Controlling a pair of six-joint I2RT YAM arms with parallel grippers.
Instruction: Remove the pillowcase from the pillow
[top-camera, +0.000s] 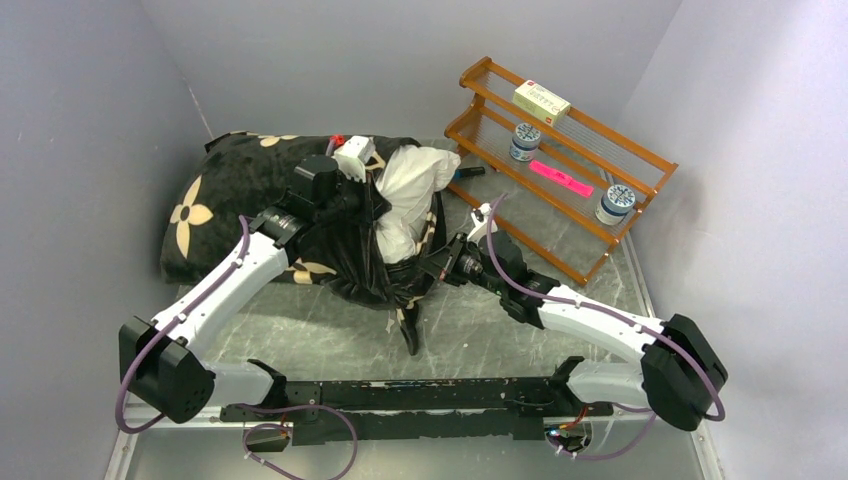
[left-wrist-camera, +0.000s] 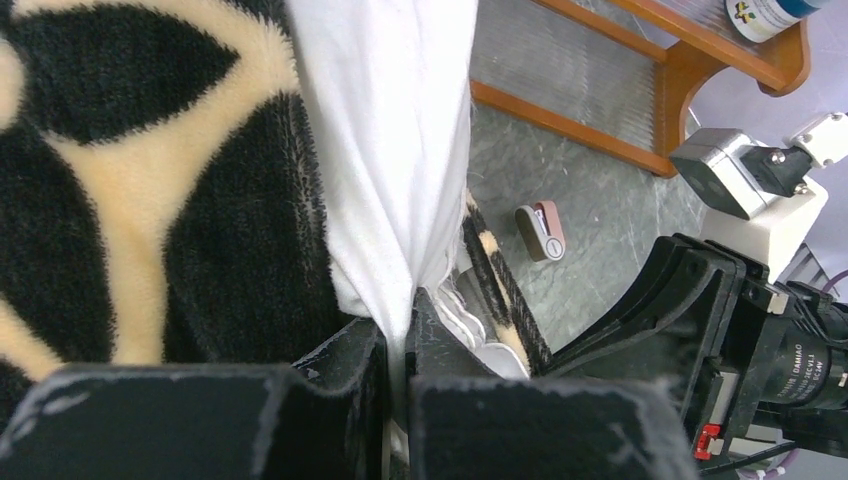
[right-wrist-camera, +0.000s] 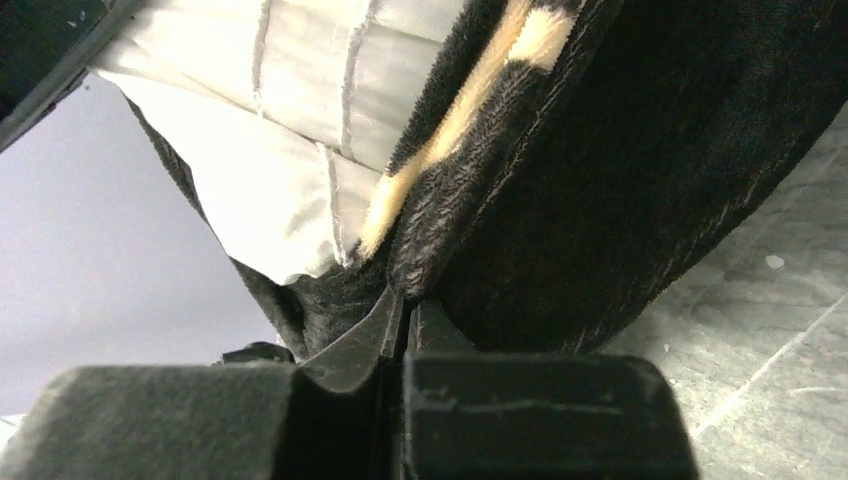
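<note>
The black pillowcase (top-camera: 255, 180) with cream flowers covers most of the pillow, which lies at the back left. The white pillow (top-camera: 409, 190) bulges from the pillowcase's open end on its right. My left gripper is shut on a fold of the white pillow at that opening. Beside the opening's near right edge, my right gripper (top-camera: 436, 267) is shut; in the right wrist view, the dark hem of the pillowcase (right-wrist-camera: 440, 215) runs into its fingertips (right-wrist-camera: 440, 328). How much cloth they pinch is hidden.
A wooden rack (top-camera: 560, 160) stands at the back right, holding two jars, a box (top-camera: 541, 102) and a pink strip (top-camera: 561, 178). A small dark object (top-camera: 468, 172) lies between rack and pillow. Clear floor (top-camera: 300, 335) stretches in front.
</note>
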